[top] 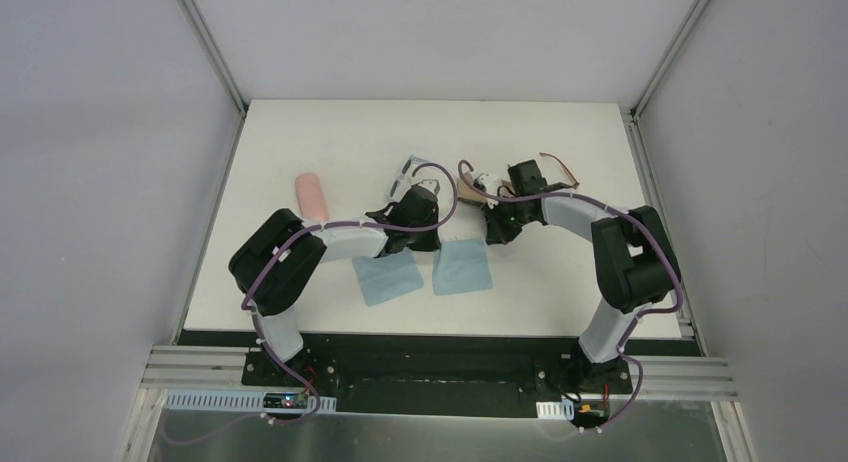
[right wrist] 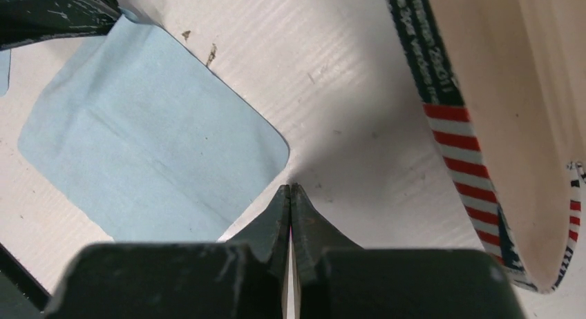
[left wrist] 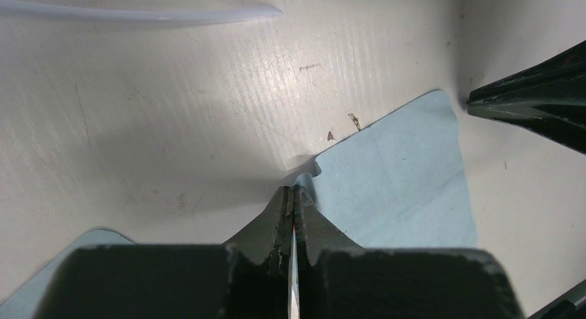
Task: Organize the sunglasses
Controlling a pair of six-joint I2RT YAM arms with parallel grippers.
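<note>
Two light blue cloths lie on the white table, the left one [top: 385,277] and the right one [top: 462,272]. My left gripper is shut at the right cloth's upper left corner, where the fabric is bunched up at its tips; whether it pinches the cloth is unclear. My right gripper is shut with nothing between its fingers, just beside that cloth's other upper corner. Pale-framed sunglasses [top: 403,172] and brown ones [top: 560,167] lie behind the grippers. A pink case [top: 310,195] rests at the left.
A tan object with striped edging [right wrist: 525,160], partly under my right arm in the top view, is close to the right gripper. The back of the table and the front right are clear.
</note>
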